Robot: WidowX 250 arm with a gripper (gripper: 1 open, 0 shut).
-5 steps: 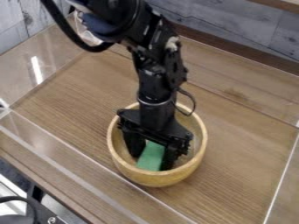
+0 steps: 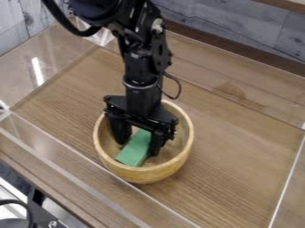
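My black gripper [image 2: 141,123] is open, lowered into a round tan bowl [image 2: 159,171] in the middle of the view, its fingers around a green object [image 2: 135,149] lying in the bowl. Whether the fingers touch the object is hard to tell.
The wooden table [image 2: 233,178] is bare to the right and to the upper left of the bowl. A grey wall [image 2: 244,36] runs along the back. A black cable lies at the lower left edge.
The gripper and arm have shifted slightly left and stay low in the bowl. The bowl sits a little further left than a second ago.
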